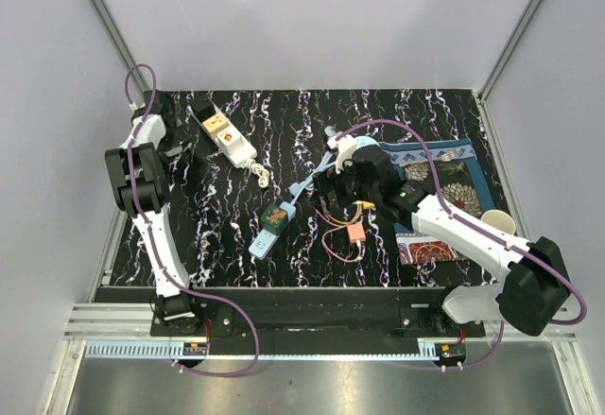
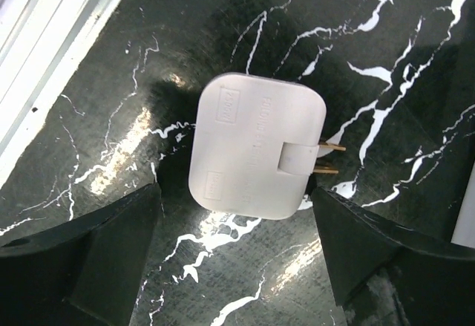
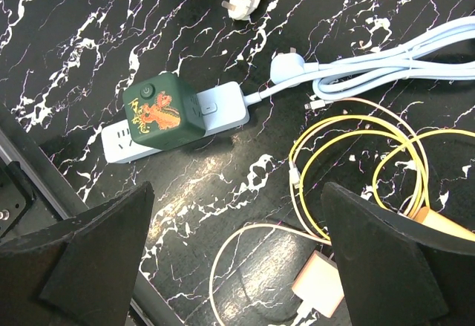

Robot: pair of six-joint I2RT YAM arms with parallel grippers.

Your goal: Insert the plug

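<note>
A white square plug adapter with two metal prongs lies on the black marble top, between the fingers of my left gripper; the fingers are apart, and whether they touch it is unclear. In the top view that gripper is at the far left back. A power strip with a green box on it lies front-centre; a second, white strip with orange blocks on it is back-left. My right gripper hangs open and empty above the cables.
There are yellow and pink cables, orange chargers, a coiled pale-blue cord and, at right, a blue-bordered mat with a white cup. The left-front marble is clear.
</note>
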